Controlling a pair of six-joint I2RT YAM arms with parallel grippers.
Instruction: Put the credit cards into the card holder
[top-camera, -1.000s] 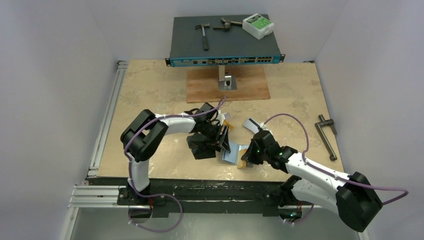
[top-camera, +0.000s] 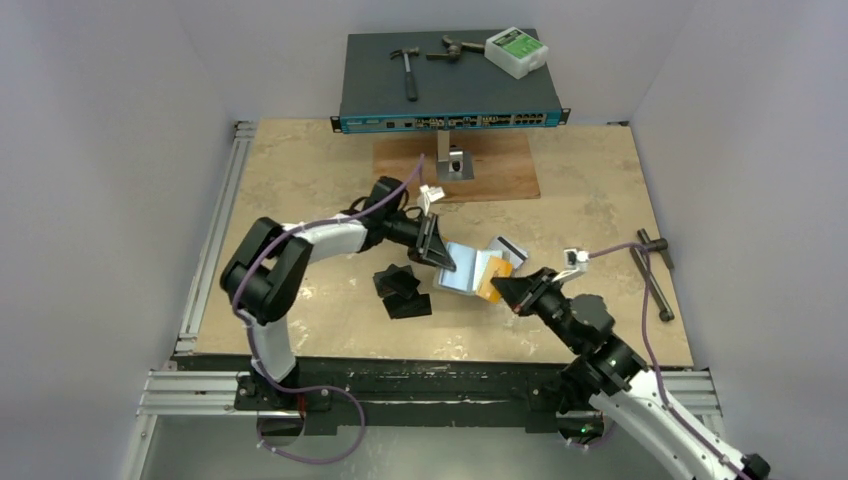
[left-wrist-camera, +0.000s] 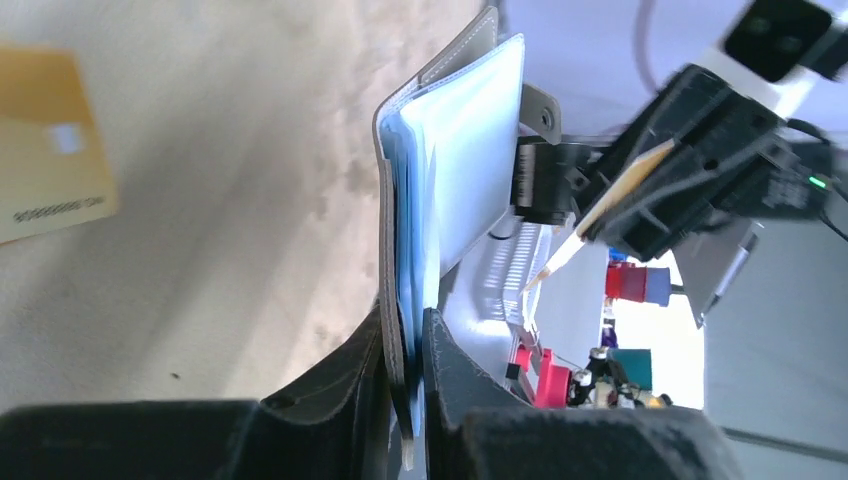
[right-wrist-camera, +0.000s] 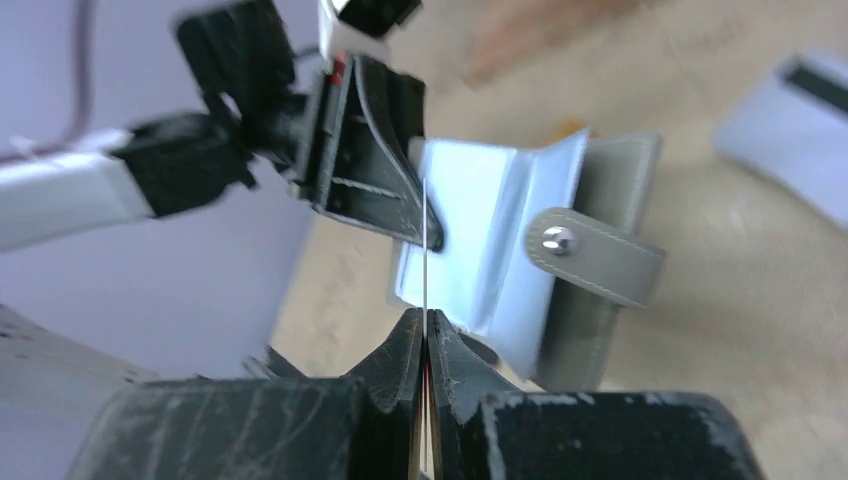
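An opened card holder (top-camera: 458, 268) with light blue sleeves and a grey strap (right-wrist-camera: 595, 258) is raised between the grippers; my left gripper is shut on its edge. My right gripper (top-camera: 502, 285) is shut beside it. In the top view a gold card (top-camera: 495, 275) is at the right gripper's tips, over the holder's right part; the right wrist view shows only a thin edge (right-wrist-camera: 425, 255) between those fingers. A white card with a dark stripe (top-camera: 508, 247) lies behind. Another gold card (left-wrist-camera: 45, 145) lies on the table in the left wrist view.
Black cards or pieces (top-camera: 403, 300) lie front left. A metal tool (top-camera: 655, 285) lies at the right edge. A stand on a wooden board (top-camera: 400, 170) carries a rack device (top-camera: 440, 85) at the back. The table's left is otherwise clear.
Both grippers have moved toward the back of the table, taking the card holder and gold card up from the front middle. The right arm has changed its pose considerably.
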